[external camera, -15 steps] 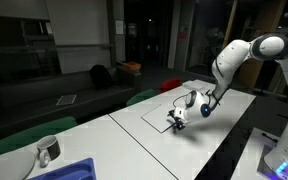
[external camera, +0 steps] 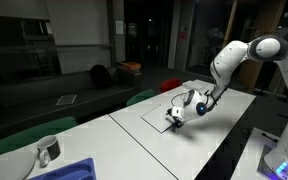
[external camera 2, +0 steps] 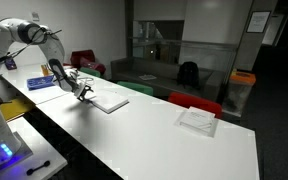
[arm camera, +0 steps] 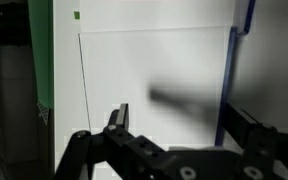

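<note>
A flat white panel point(arm camera: 154, 75) with a dark blue edge point(arm camera: 227, 75) fills the middle of the wrist view. In exterior view 2 a pale flat piece with a grey rim point(external camera 2: 111, 105), perhaps the same one, lies on the white table beside my gripper point(external camera 2: 85, 97). Low over the tabletop, the gripper point(external camera: 175, 122) reaches down at that piece's near corner in exterior view 1. Seen from the wrist, my gripper is open, its fingers wide apart. One finger is close to the blue edge; whether it touches cannot be told.
A grey mug point(external camera: 49, 150) and a blue tray point(external camera: 66, 172) occupy the near left of the table. Another whitish rectangular object point(external camera 2: 197, 122) lies near the far edge. Chairs point(external camera 2: 206, 103) line that side. The middle of the tabletop point(external camera 2: 159, 140) is clear.
</note>
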